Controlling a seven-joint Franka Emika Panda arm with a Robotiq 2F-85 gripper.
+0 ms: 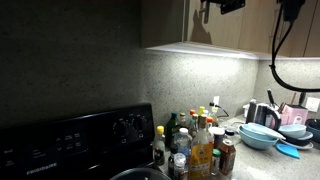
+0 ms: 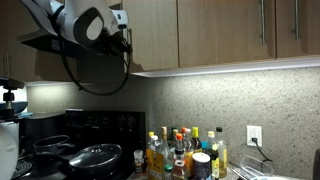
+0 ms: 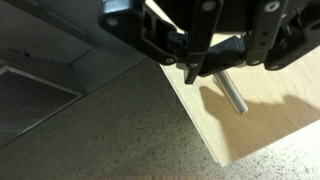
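The wooden upper cabinet [image 2: 152, 40] has a metal bar handle [image 3: 234, 95] on its door, seen close up in the wrist view. My gripper is shut at the upper end of this handle. The black fingers cover that end, so whether they touch the bar is hidden. In exterior view 2 the gripper [image 2: 124, 40] hangs beside the cabinet's left part, high above the counter. Only dark pieces of the arm show along the top edge of exterior view 1, in front of the cabinet doors [image 1: 255, 28].
Several bottles and jars [image 1: 200, 150] crowd the counter beside the black stove [image 1: 75, 145]. A lidded pan [image 2: 95, 157] sits on the stove. Blue bowls [image 1: 258, 135] stand farther right. Open air lies between the cabinet's underside and the bottles.
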